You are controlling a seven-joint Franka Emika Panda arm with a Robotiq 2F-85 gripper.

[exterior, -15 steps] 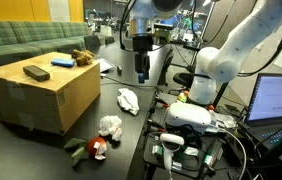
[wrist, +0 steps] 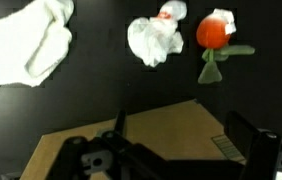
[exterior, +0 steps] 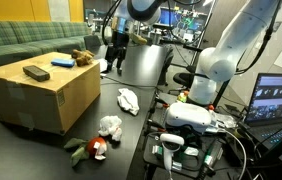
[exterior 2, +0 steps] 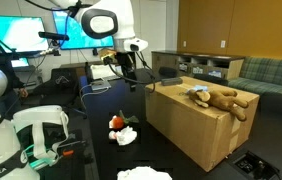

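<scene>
My gripper stands open over the table beside the cardboard box (exterior: 51, 98), with nothing between its fingers. In the wrist view the box top (wrist: 76, 145) runs below and behind the fingers. Ahead of them lie a white crumpled item with an orange patch (wrist: 153, 42) and a red toy with green parts (wrist: 213, 36). A white cloth (wrist: 19, 40) spreads at the left. On the box sit a brown plush toy (exterior 2: 221, 100), a blue item (exterior 2: 198, 89) and a dark oblong item (exterior: 36, 73).
A black tray-like item (exterior 2: 256, 165) lies on the table near the box. A laptop (exterior: 274, 100) and cables stand at the right, beyond the arm's base. Dark tabletop is bare in front of the box.
The arm has swung back and to the left in exterior view 1, bringing the gripper nearer the box. The objects on the table and box have not moved.
</scene>
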